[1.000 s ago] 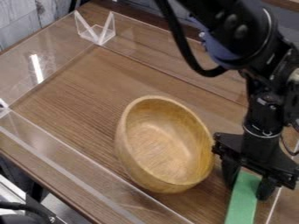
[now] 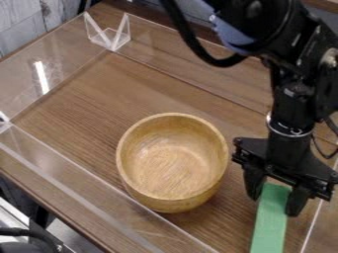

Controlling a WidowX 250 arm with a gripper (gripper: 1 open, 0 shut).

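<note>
My black gripper (image 2: 278, 176) is at the right, low over a green strip-like object (image 2: 267, 232) that lies along the wooden surface near the front edge. Its fingers are at the upper end of the green object; whether they hold it cannot be told. A tan oval bowl (image 2: 171, 158) stands to the gripper's left.
The wooden table (image 2: 93, 109) is mostly clear at the upper left. A small clear plastic piece (image 2: 109, 32) sits at the back left. Clear edging runs along the left and front.
The bowl stands more upright and farther from the gripper than a second ago.
</note>
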